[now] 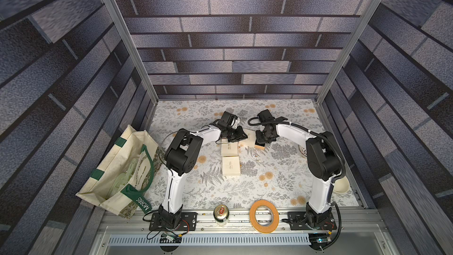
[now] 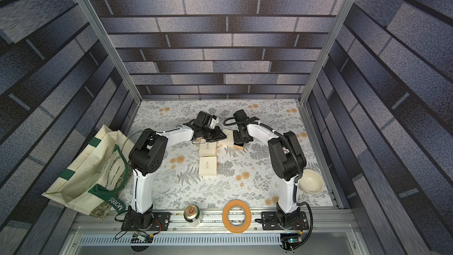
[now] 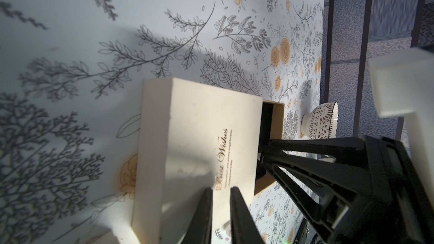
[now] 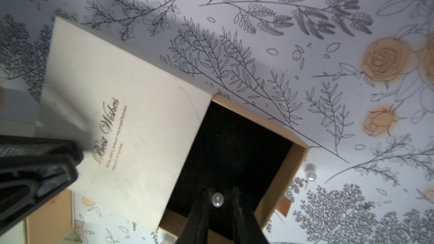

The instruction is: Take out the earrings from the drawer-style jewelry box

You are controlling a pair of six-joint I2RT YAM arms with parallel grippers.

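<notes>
A cream jewelry box (image 4: 122, 122) printed "Best Wishes" has its drawer (image 4: 235, 144) pulled out, showing a black lining. A pearl earring (image 4: 217, 199) shows there between the part-open fingers of my right gripper; whether they touch it is unclear. Another small pearl piece (image 4: 310, 176) lies on the table beside the drawer. My left gripper is part open over the box's cover. The right gripper's body partly covers the drawer in both top views.
Two more cream boxes (image 1: 231, 166) lie in front. A tote bag (image 1: 108, 179) stands left, bowls (image 2: 310, 180) at right, a can (image 1: 221, 214) and tape roll (image 1: 264, 203) at the front edge.
</notes>
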